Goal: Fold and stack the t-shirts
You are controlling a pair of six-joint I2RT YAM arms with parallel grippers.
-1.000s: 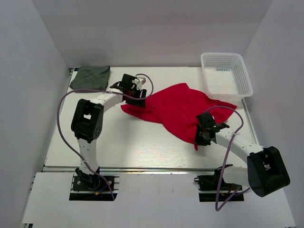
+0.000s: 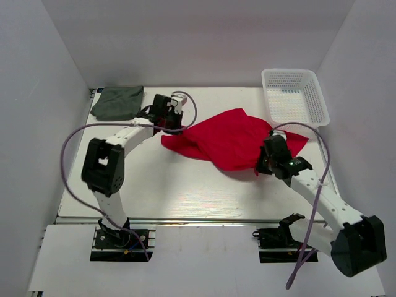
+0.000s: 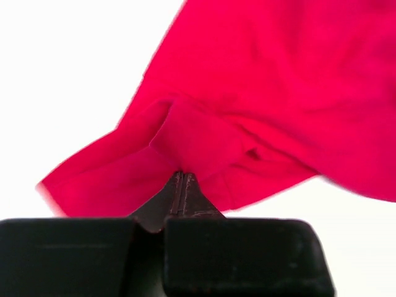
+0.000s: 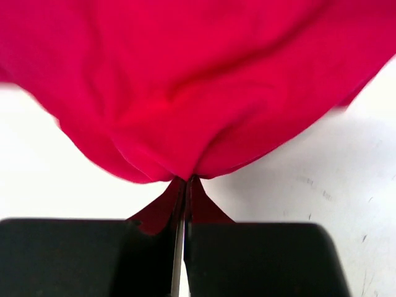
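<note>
A red t shirt (image 2: 232, 139) lies spread and rumpled across the middle and right of the white table. At its left end my left gripper (image 2: 179, 131) is shut, with a raised fold of the red cloth (image 3: 195, 133) at its fingertips in the left wrist view. My right gripper is shut on the shirt's near edge. From that pinch the cloth (image 4: 204, 93) rises and spreads in creases, its edge lifted off the table. How much fabric sits between the left fingers is hidden.
A dark green folded cloth (image 2: 117, 103) rests at the back left corner. The white basket (image 2: 268, 93) stands empty at the back right, close to the shirt's right end. The front left of the table is bare.
My right gripper has risen and moved slightly back, lifting the shirt's near edge with it. The left gripper has moved only slightly, and the shirt's left end has shifted a little right.
</note>
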